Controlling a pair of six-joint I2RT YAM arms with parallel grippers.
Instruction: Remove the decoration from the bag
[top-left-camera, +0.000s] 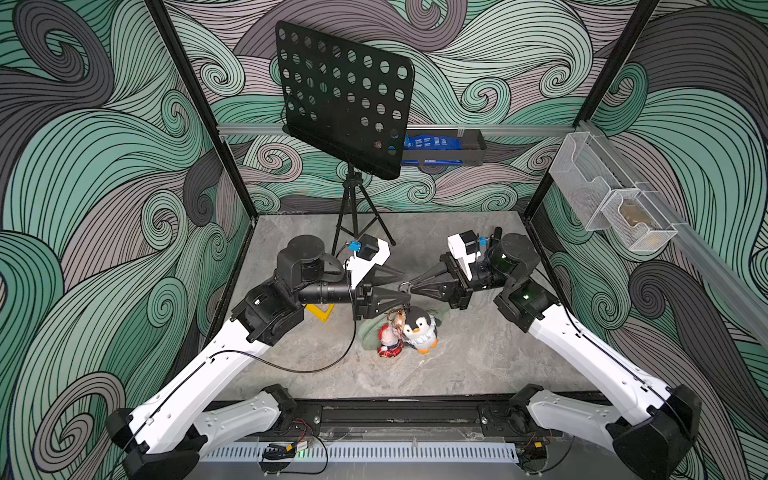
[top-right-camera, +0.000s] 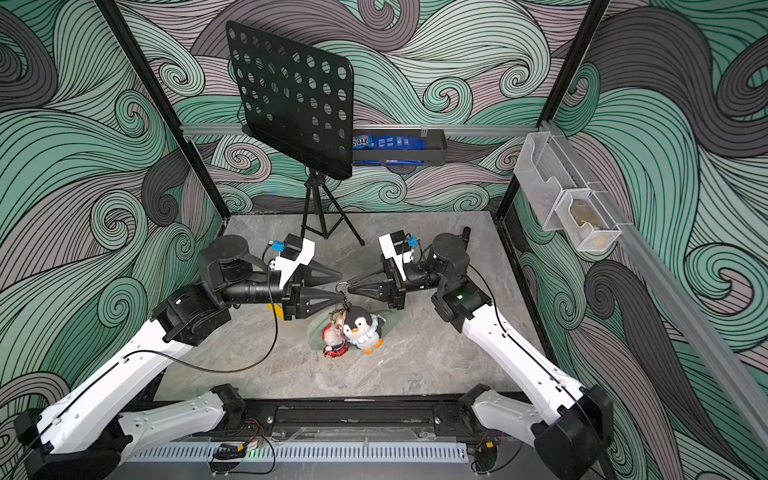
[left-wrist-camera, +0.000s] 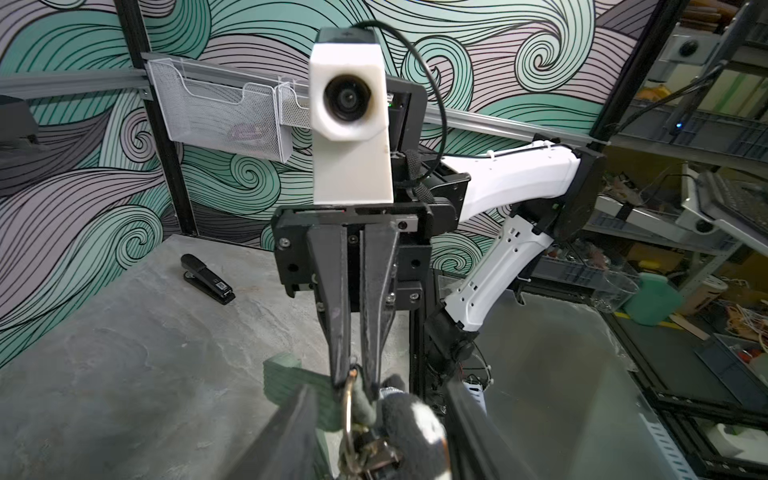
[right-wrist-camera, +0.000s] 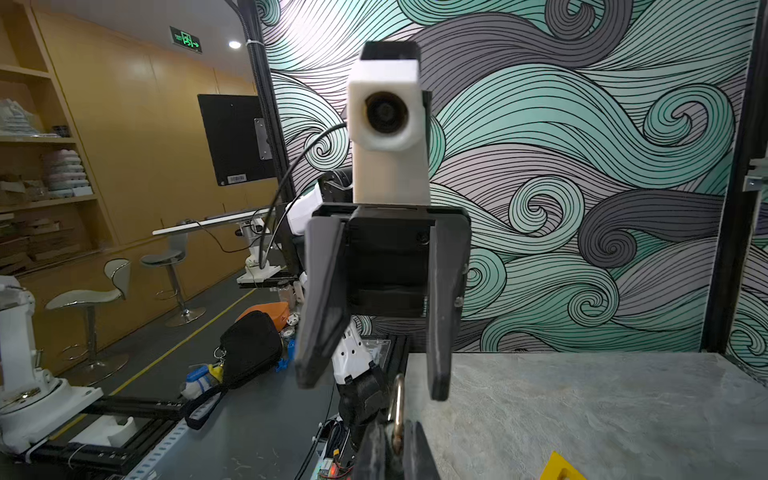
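Observation:
A penguin plush (top-left-camera: 421, 331) and a red-and-white doll (top-left-camera: 389, 344) hang together from a metal ring (left-wrist-camera: 349, 412). My right gripper is shut on that ring, which stands upright between its fingertips. My left gripper is open, its two fingers spread either side of the ring and the right fingertips, holding nothing. The sage-green bag (top-left-camera: 369, 331) lies behind and below the plushes, mostly covered by them and the grippers. Whether the ring is linked to the bag is hidden.
A stapler (left-wrist-camera: 208, 280) lies at the table's right back. A yellow object (top-left-camera: 321, 311) sits under the left arm. The black music stand (top-left-camera: 352, 192) is behind. The table's front and right areas (top-left-camera: 512, 352) are otherwise bare.

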